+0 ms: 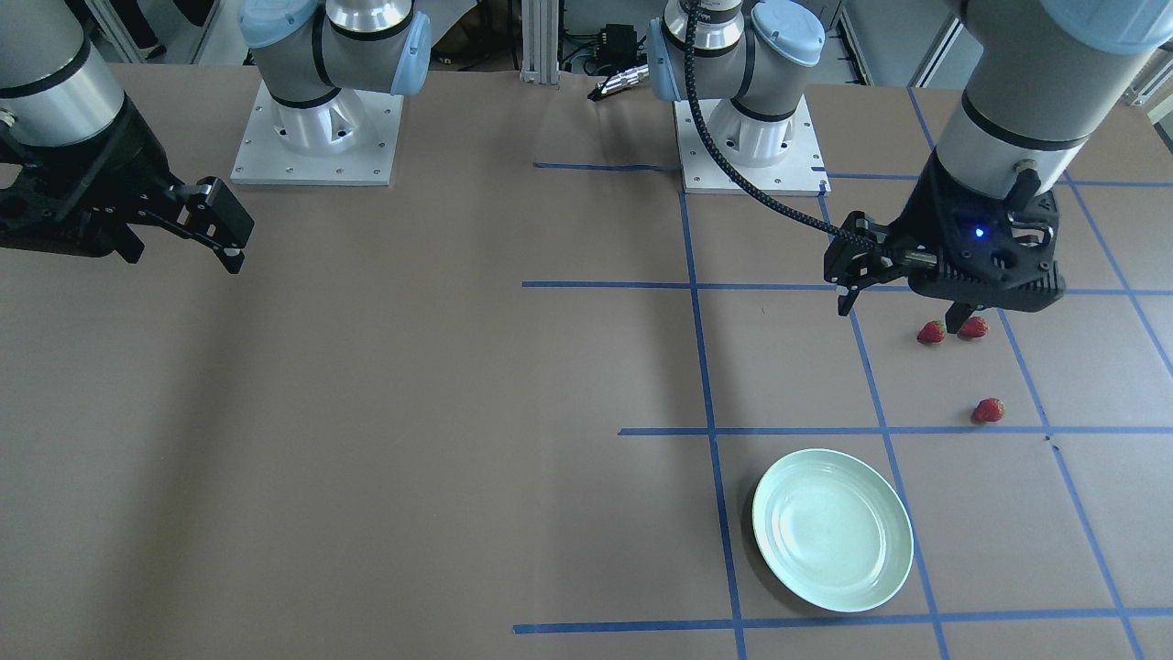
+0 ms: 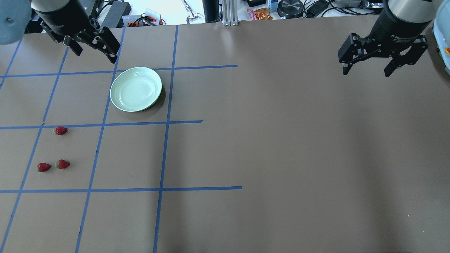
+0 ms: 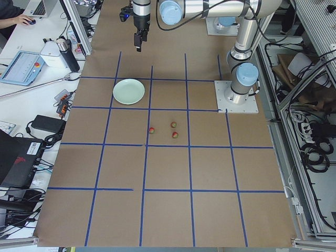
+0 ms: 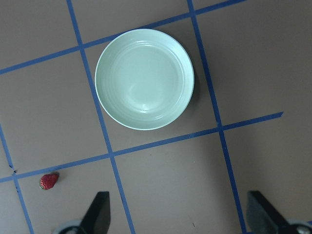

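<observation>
My gripper (image 1: 898, 313) is open above the taped grid at the right in the front view, with nothing between its fingers; in the wrist view its two fingertips show at the bottom corners. Three strawberries lie on the table: one (image 1: 987, 411) nearer the plate and two (image 1: 931, 332) (image 1: 973, 328) close together farther back. A pale round plate (image 1: 832, 529) lies empty in the front of the grid. In the wrist view the plate (image 4: 144, 79) is upper middle and one strawberry (image 4: 48, 180) lower left.
A second arm's black gripper (image 1: 132, 220) hangs at the left in the front view. White base plates (image 1: 264, 154) stand along the back. The middle and left of the table (image 1: 385, 418) are bare.
</observation>
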